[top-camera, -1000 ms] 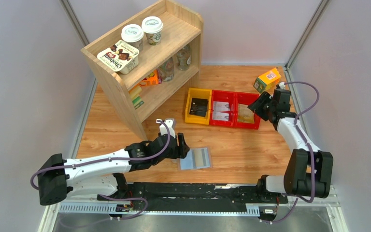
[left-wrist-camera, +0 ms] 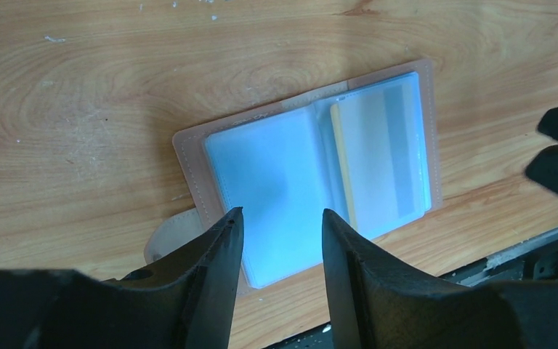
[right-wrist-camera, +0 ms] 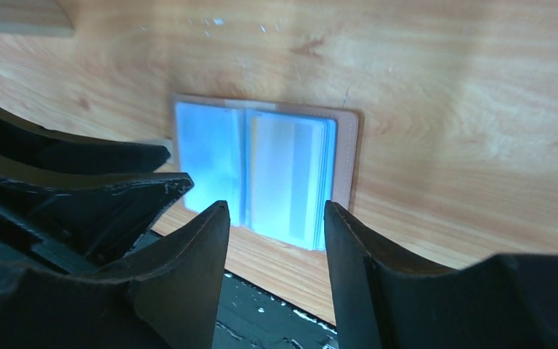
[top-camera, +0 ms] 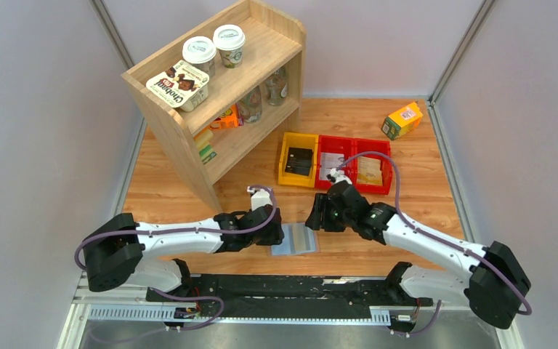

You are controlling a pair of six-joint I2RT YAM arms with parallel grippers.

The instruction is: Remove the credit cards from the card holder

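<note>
The card holder (top-camera: 294,238) lies open on the wood near the front edge, with translucent blue sleeves and a pale, layered stack in one half, also seen in the right wrist view (right-wrist-camera: 287,178). My left gripper is over its left side, fingers apart, nothing between them. My right gripper hovers above and right of the holder, also open and empty; its dark fingers show at the left wrist view's right edge.
A wooden shelf (top-camera: 167,145) with cups and packets stands at back left. Yellow (top-camera: 285,167) and red (top-camera: 334,185) trays sit behind the grippers; a yellow box (top-camera: 402,120) is at back right. Wood at the right is clear.
My right arm has swung from beside the red tray leftward and forward toward the card holder. My left gripper has shifted slightly right and forward over the holder.
</note>
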